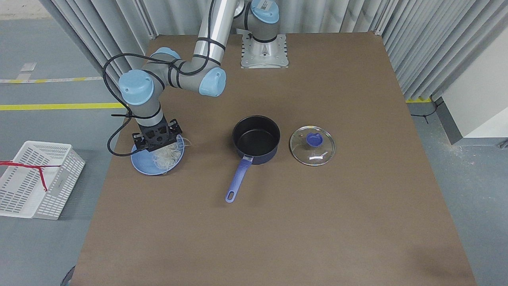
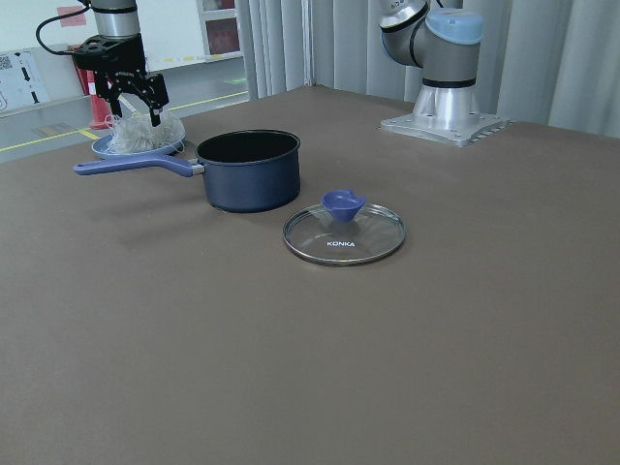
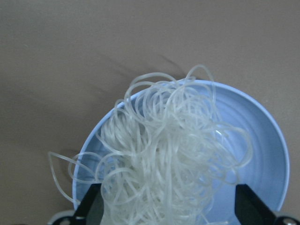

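A blue plate point(image 3: 255, 140) holds a heap of pale translucent noodles point(image 3: 159, 154). Right over it hangs my black gripper, its two fingers apart on either side of the noodles in the wrist view, low at the heap in the left view. Right of the plate stands a dark blue saucepan point(image 1: 256, 138), empty, its handle point(image 1: 238, 178) toward the front. A glass lid point(image 1: 302, 150) with a blue knob point(image 1: 314, 139) lies flat to the pan's right.
The brown table point(image 1: 285, 228) is clear in front and on the right. The arm's base point(image 1: 264, 55) sits at the back edge. A white plastic basket point(image 1: 62, 190) is off the table at left.
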